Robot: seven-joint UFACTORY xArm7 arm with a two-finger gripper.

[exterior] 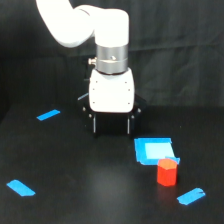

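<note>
A white robot arm with a dark gripper (112,122) reaches down over the dark table in the upper middle of the view. Its fingers hang as two dark shapes, hard to see against the black background, and seem apart. To the lower right lies a blue square (145,148) with a pale inner part. A red hexagonal block (167,173) stands just in front of it, lower in the view than the gripper.
Blue tape strips lie at the back left (48,114), front left (21,188) and front right (191,196). The middle and front centre of the table are clear. A dark backdrop stands behind.
</note>
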